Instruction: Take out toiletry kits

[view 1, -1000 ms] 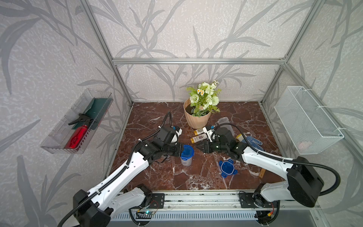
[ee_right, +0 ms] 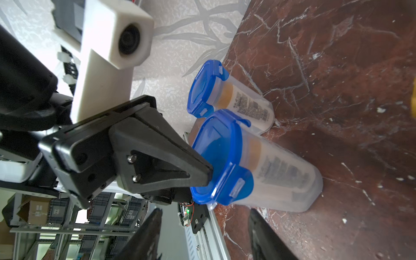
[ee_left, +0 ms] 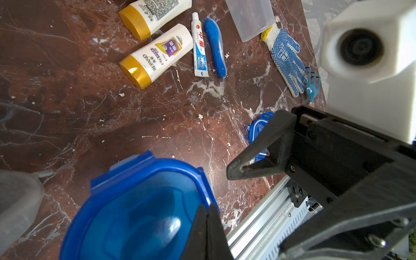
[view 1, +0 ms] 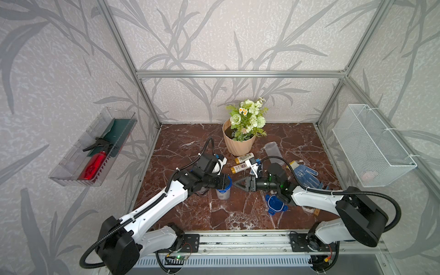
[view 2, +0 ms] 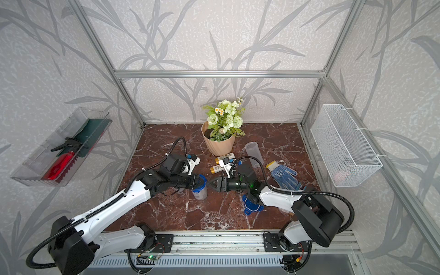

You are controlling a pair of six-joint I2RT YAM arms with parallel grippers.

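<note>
A clear container (ee_right: 286,177) with a blue lid (ee_left: 143,208) stands on the table between my two arms; something with a tan cap shows inside. My left gripper is shut, nothing visible between its fingers, and its tips are at the lid's edge. My right gripper faces the container from the other side, open and empty. A second container (ee_right: 249,104), its blue lid on, is left of the first, under the left arm. Out on the table lie two white bottles (ee_left: 158,54), a toothpaste tube (ee_left: 199,47) and a blue toothbrush case (ee_left: 215,47).
A loose blue lid (view 1: 276,204) lies under the right arm. Farther back are an empty clear container (view 1: 273,151), a flower pot (view 1: 239,145) and a blue-white glove (view 1: 304,176). A wire basket (view 1: 373,146) hangs right, a clear bin (view 1: 94,149) left.
My left gripper has moved slightly right, onto the container's lid. The right arm's gripper is now closer to the container than a second ago.
</note>
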